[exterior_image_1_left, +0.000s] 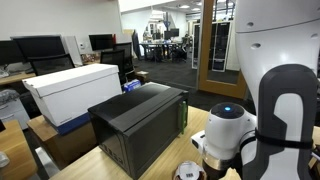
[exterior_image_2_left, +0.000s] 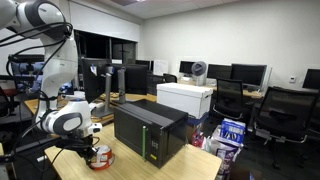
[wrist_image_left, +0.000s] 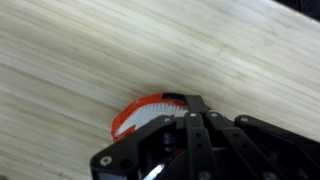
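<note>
A round dish (exterior_image_2_left: 102, 157) with a red-and-white side lies on the wooden table, close to the front of the black microwave. In the wrist view, the dish's red rim and ribbed white band (wrist_image_left: 130, 116) show on the left, and my gripper covers much of the rest. The fingers are shut, with nothing visible between them. From the side, the gripper (exterior_image_2_left: 88, 153) is low at the dish's near edge. Whether it touches the rim, I cannot tell. Part of the dish (exterior_image_1_left: 187, 172) also shows at the bottom of exterior view 1.
The black microwave (exterior_image_2_left: 150, 135) stands beside the dish, a tall obstacle. Behind it is a white box (exterior_image_2_left: 185, 99). Bare wooden tabletop (exterior_image_2_left: 190, 168) lies to the right of the dish in exterior view 2.
</note>
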